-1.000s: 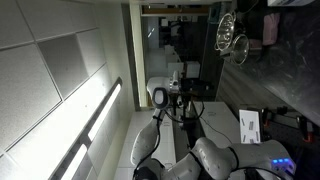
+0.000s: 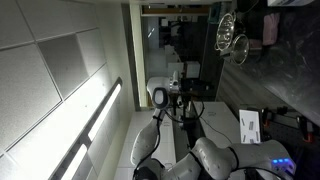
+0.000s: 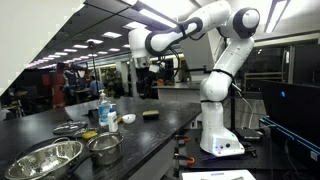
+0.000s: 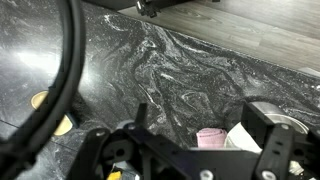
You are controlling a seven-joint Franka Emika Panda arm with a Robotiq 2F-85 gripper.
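My gripper is open above the dark counter, its two black fingers (image 4: 141, 113) spread wide with no object between them. In the second exterior view the raised white arm (image 3: 200, 18) reaches out over the counter (image 3: 160, 136). Low in the wrist view, a pink item (image 4: 211, 138) lies by a white round thing (image 4: 243, 137), partly behind the right finger. A metal rim (image 4: 268, 106) shows beside them. At the left, a tan-edged round item (image 4: 41, 99) is partly covered by a black cable.
A wide metal bowl (image 3: 48, 160) and a metal pot (image 3: 105, 149) stand at the counter's near left. Behind the pot is a white bottle (image 3: 112, 121). A small tan item (image 3: 151, 114) lies farther right, with bare counter around it.
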